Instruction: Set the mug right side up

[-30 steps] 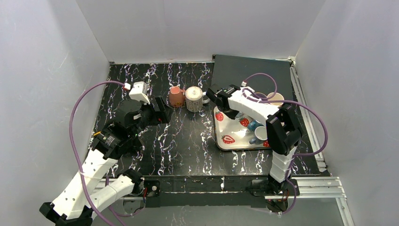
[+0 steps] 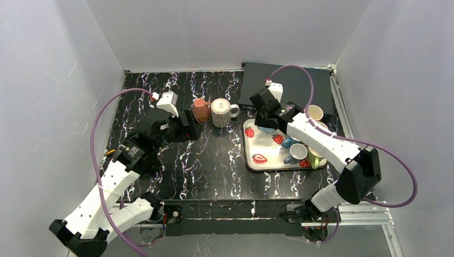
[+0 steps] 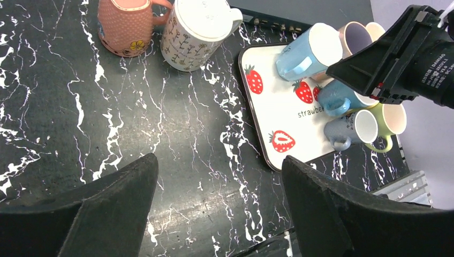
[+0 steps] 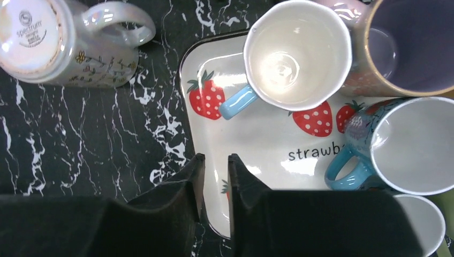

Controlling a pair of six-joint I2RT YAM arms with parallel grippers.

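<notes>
Two mugs stand bottom up on the dark marbled table: a terracotta one point(image 2: 201, 111) and a speckled one point(image 2: 221, 114) with a handle. My left gripper point(image 2: 190, 126) hangs just left and below the terracotta mug in the top view, open and empty. My right gripper is over the tray's left part, slightly open with nothing between its fingertips. Under it on the strawberry tray point(image 3: 278, 112) are several mugs, among them a light blue one point(image 4: 294, 53), a teal one point(image 4: 409, 144) and a small grey-blue one point(image 3: 348, 128).
A dark panel point(image 2: 286, 75) lies at the back right behind the tray. Walls close in the table on both sides and at the back. The left and front middle of the table point(image 2: 203, 171) are clear.
My right arm has risen and swung right, uncovering more of the tray. My left arm has shifted slightly right. The mugs show no clear movement.
</notes>
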